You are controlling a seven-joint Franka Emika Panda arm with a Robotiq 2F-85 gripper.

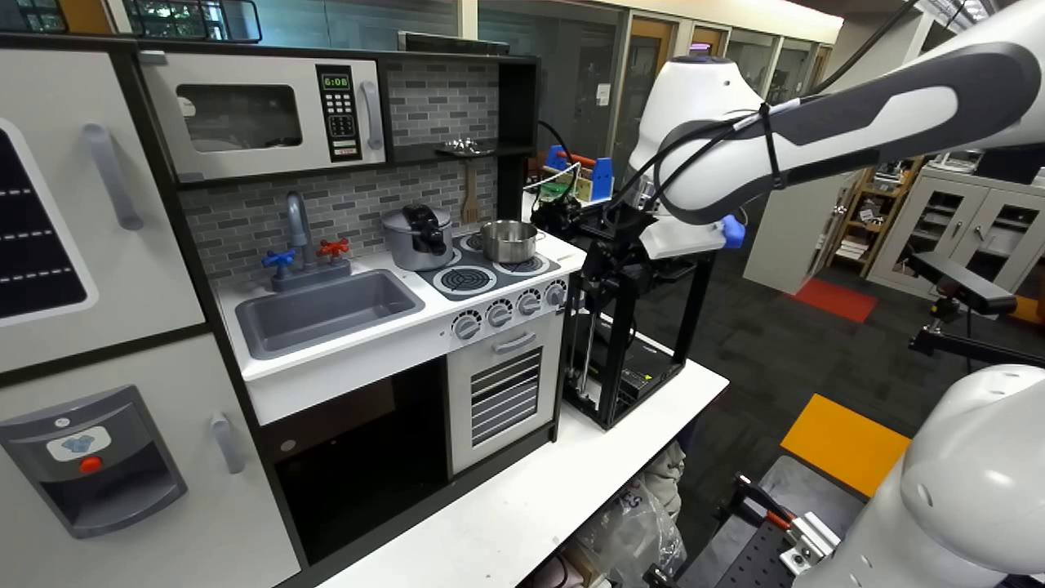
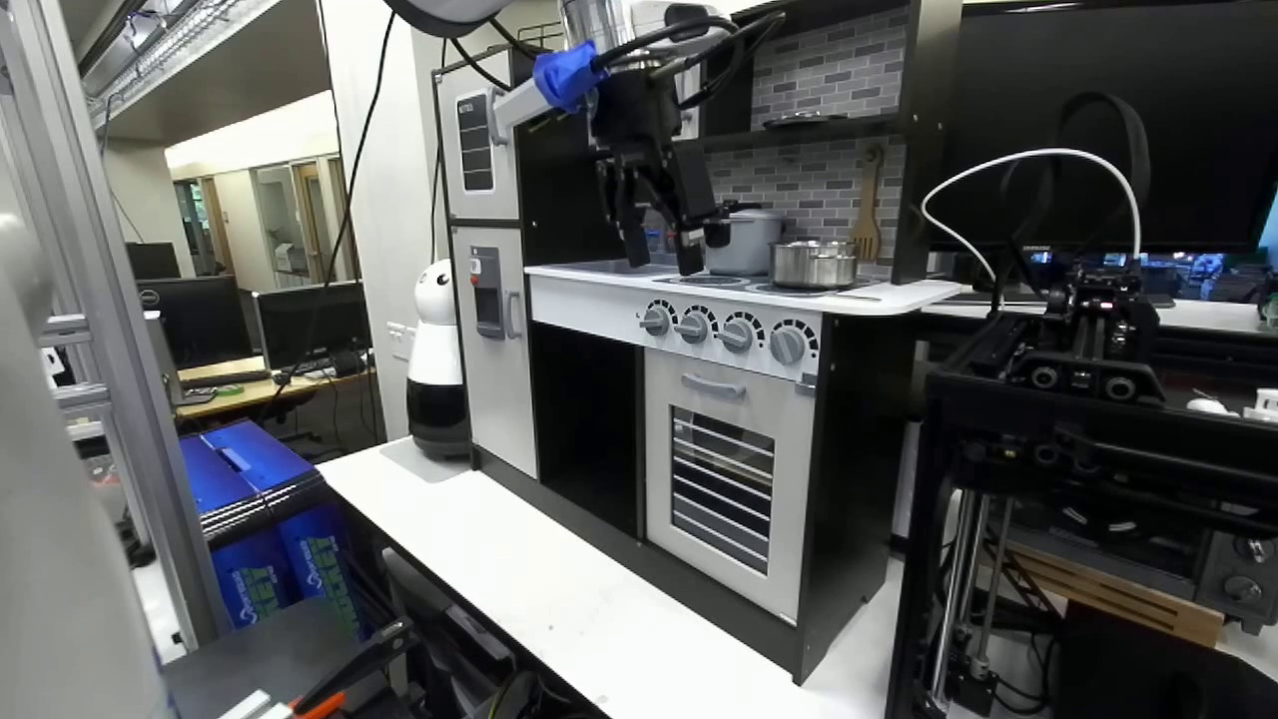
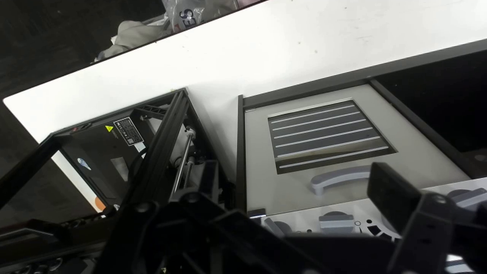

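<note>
My gripper hangs in front of the toy kitchen, its fingers apart and nothing between them. In the wrist view, its dark fingers are spread wide above the oven door and the row of knobs. The oven door is shut, with a grey handle near its top. On the stovetop are a metal pot and a grey lidded pot with something black against its front. In exterior view 1 the gripper blends into the dark frame behind it, so its fingers are hard to make out.
A black printer frame stands right beside the kitchen. Left of the stove lie the sink and faucet; a microwave is above. A wooden spatula hangs on the back wall. The white table in front is clear.
</note>
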